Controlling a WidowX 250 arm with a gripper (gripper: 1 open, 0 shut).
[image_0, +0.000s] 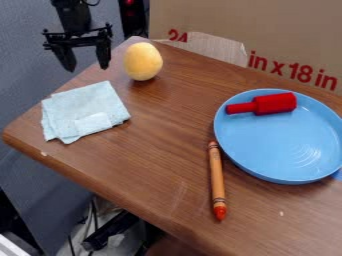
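My black gripper (86, 61) hangs open at the upper left, above and beyond the table's left edge, with nothing between its fingers. A light blue folded cloth (83, 112) lies on the left of the wooden table (154, 160). A yellow egg-shaped object (143, 61) sits near the back corner. On the right a blue plate (279, 150) holds a red rolling-pin-like object (267, 104). An orange crayon (217, 180) lies left of the plate.
A cardboard box (247, 40) stands along the back of the table. The middle of the tabletop is clear, and floor and cables show below the left edge.
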